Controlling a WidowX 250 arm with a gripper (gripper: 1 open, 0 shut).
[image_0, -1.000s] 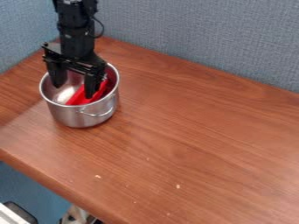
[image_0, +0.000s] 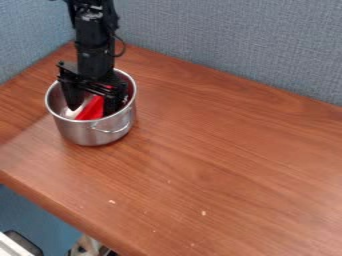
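Observation:
A steel pot (image_0: 91, 131) stands on the wooden table at the left. Inside it lies a red object (image_0: 90, 109), with a pale shape beside it that I cannot make out. My black gripper (image_0: 94, 98) reaches down from above into the pot, over the red object. Its fingertips are dark and partly hidden, so whether it holds anything is unclear.
The wooden table (image_0: 227, 170) is bare to the right of the pot. A grey padded wall (image_0: 241, 40) runs along the back and another along the left. The table's front edge drops away at the lower left.
The gripper has moved lower into the pot, and its fingers appear closer together than a second ago. The pot stays in place.

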